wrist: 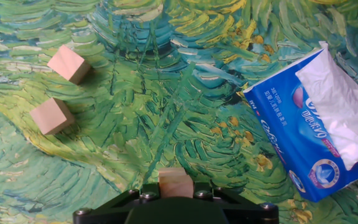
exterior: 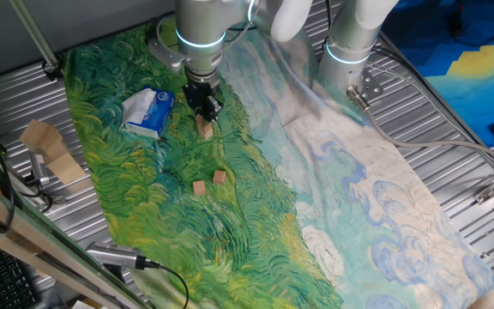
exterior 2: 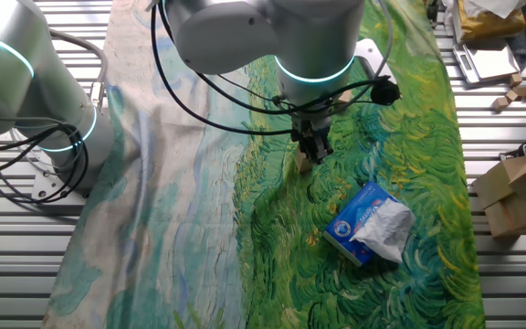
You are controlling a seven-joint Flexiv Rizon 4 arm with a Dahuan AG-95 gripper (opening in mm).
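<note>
My gripper points down at the cloth, shut on a small pale wooden block [wrist: 176,185]. One finger lies close against each side of the block in the wrist view. In exterior view 1 the wood under the gripper [exterior: 205,118] looks taller than one cube; whether a second block [wrist: 171,171] stands beneath it is hard to tell. Two loose wooden cubes lie apart on the cloth: one cube [wrist: 69,64] and another cube [wrist: 52,116]. The gripper's dark body partly hides the wood in exterior view 2.
A blue tissue pack [wrist: 312,121] with white tissue sticking out lies beside the gripper. Patterned cloth [exterior: 264,240] covers the table, with open room around the loose cubes. Cardboard pieces [exterior: 51,153] and a grey camera-like device [exterior: 116,256] are off at the side.
</note>
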